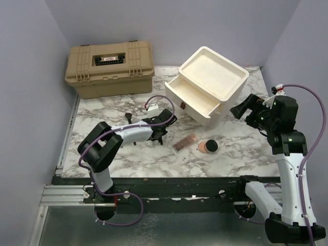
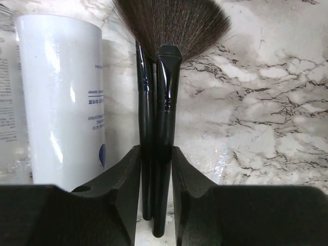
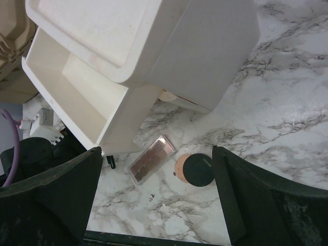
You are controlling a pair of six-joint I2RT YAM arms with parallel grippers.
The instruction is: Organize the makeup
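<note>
My left gripper is down at two black makeup brushes [image 2: 165, 118] lying side by side with a dark fan head [image 2: 189, 23]. Its fingertips are at their handles, part open. A white bottle [image 2: 61, 92] and a clear package [image 2: 7, 102] lie left of them. An eyeshadow palette [image 1: 185, 142] and a round compact [image 1: 210, 146] lie beside the white drawer unit [image 1: 215, 77], whose upper drawer [image 1: 192, 95] is pulled out. My right gripper hangs open above the table's right side, nothing between its fingers.
A tan toolbox [image 1: 109, 79] stands at the back left. Another dark brush [image 1: 129, 117] lies left of my left arm. The marble table [image 1: 246, 148] is clear at the right and front left.
</note>
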